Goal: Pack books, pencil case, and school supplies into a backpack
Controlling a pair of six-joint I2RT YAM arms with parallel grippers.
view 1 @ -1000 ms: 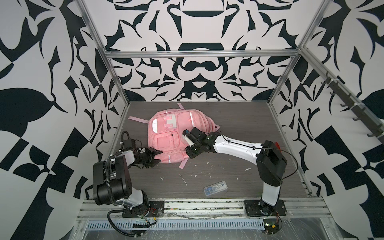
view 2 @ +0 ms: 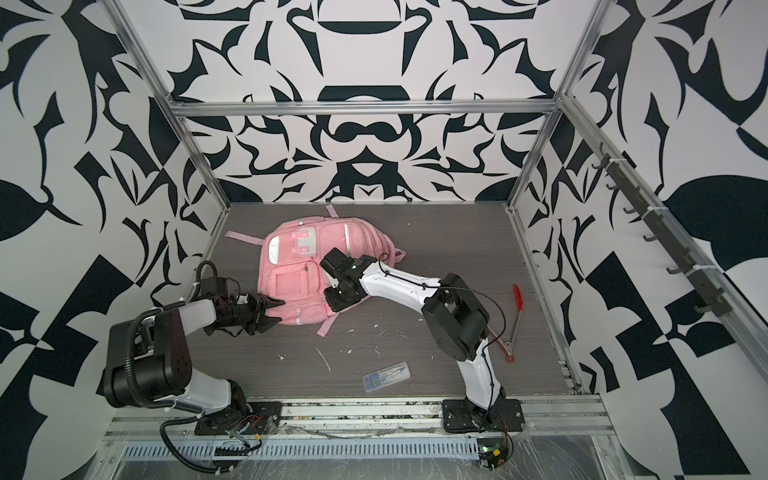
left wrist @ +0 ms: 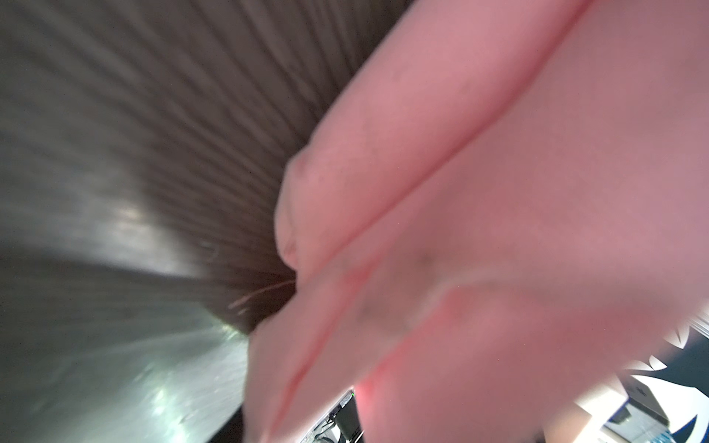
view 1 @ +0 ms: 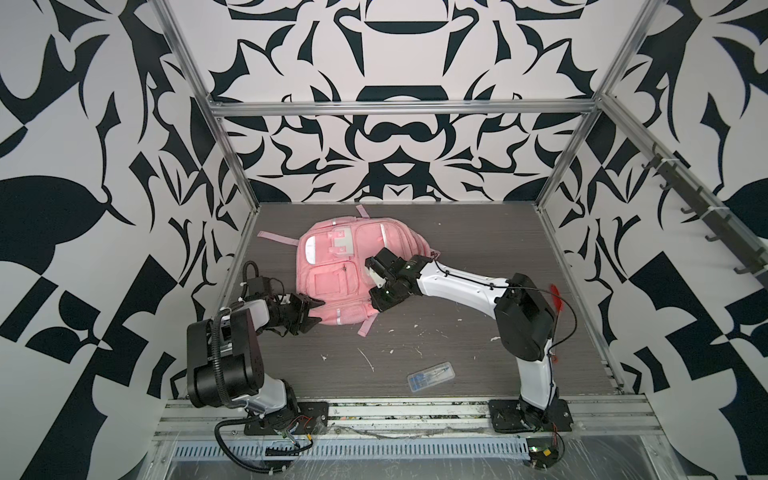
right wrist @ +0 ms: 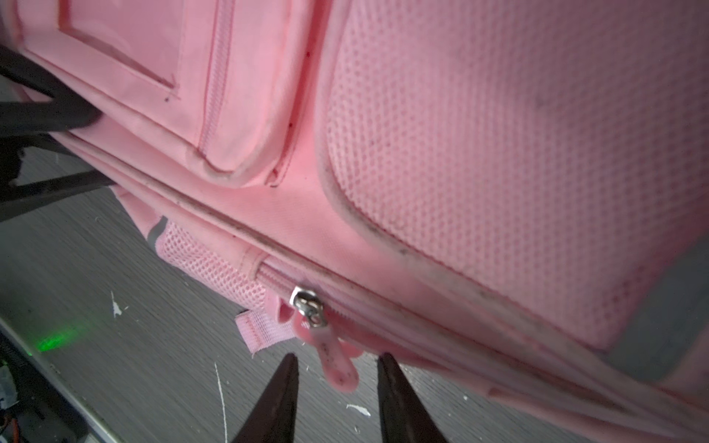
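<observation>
A pink backpack (view 1: 344, 276) lies flat on the table, left of centre. At its near left corner is my left gripper (view 1: 318, 312); in the right wrist view its black fingers (right wrist: 62, 110) stand around the bag's edge. Pink fabric (left wrist: 472, 221) fills much of the left wrist view and hides whether these fingers press on it. My right gripper is open over the bag's near side, a zipper pull (right wrist: 336, 361) showing between its fingertips but not gripped. A clear flat case (view 1: 431, 376) with blue contents rests near the front edge.
A red-handled tool (view 2: 518, 297) lies at the right, partly behind the right arm (view 2: 400, 285). White scraps dot the front of the table. The back right of the tabletop (view 1: 488, 232) is clear.
My right arm has swung slightly left, its elbow shifting left and uncovering more of the red-handled tool; its gripper moved only a little. The left arm and backpack look almost unchanged.
</observation>
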